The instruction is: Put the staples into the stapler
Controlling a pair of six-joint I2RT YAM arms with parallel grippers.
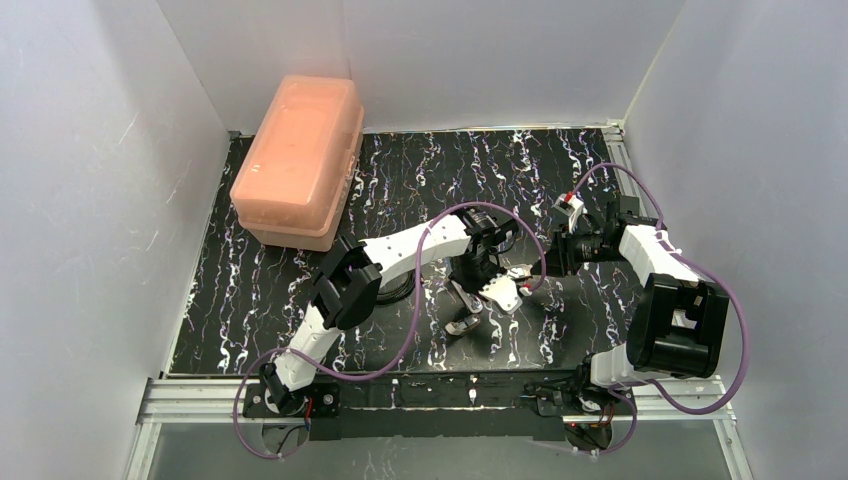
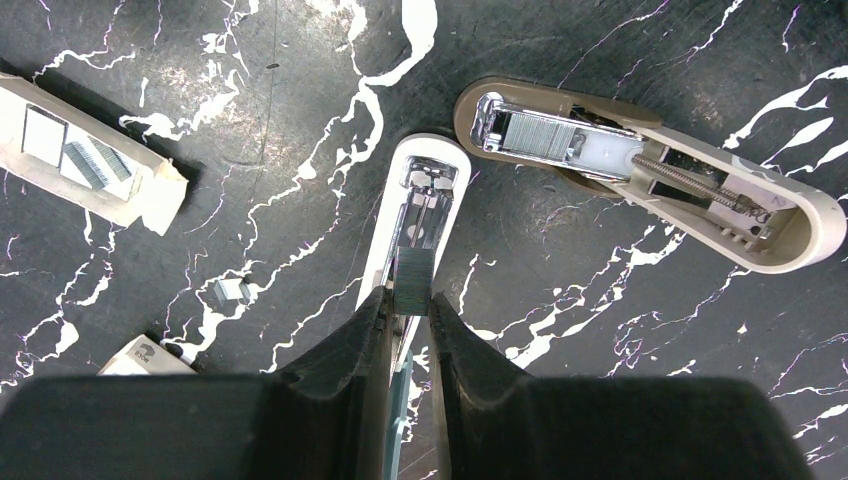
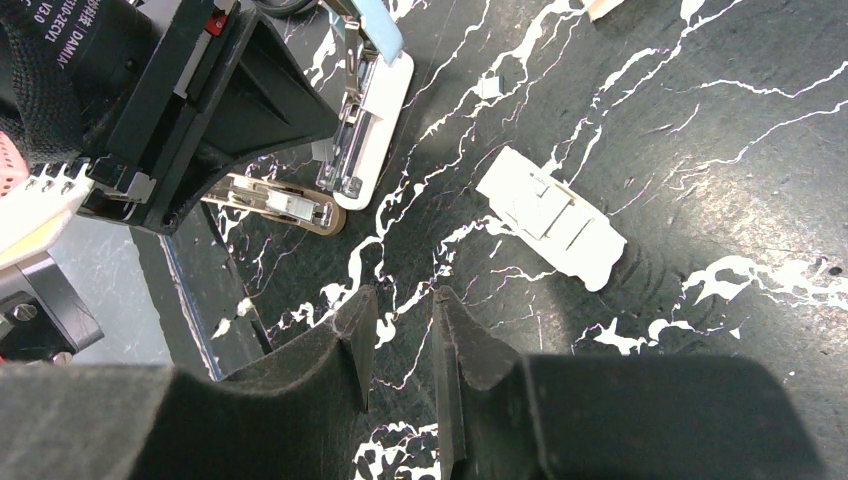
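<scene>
My left gripper is shut on a small grey block of staples [image 2: 414, 272], held over the open channel of a white stapler [image 2: 432, 155] with a blue-grey arm [image 2: 398, 405]. Whether the block touches the channel cannot be told. A beige stapler [image 2: 745, 205] lies open to the right in the left wrist view, with a staple strip [image 2: 538, 134] in its track. Off to the other side is a torn white staple box [image 2: 140, 205] with staples [image 2: 97, 163] inside. My right gripper is part open and empty, apart from the box [image 3: 550, 215].
A small loose piece [image 2: 232, 290] lies between the box and the white stapler, near a white object's edge [image 2: 145, 358]. A large orange bin [image 1: 300, 150] occupies the back left. The back middle of the dark table [image 1: 460, 160] is bare.
</scene>
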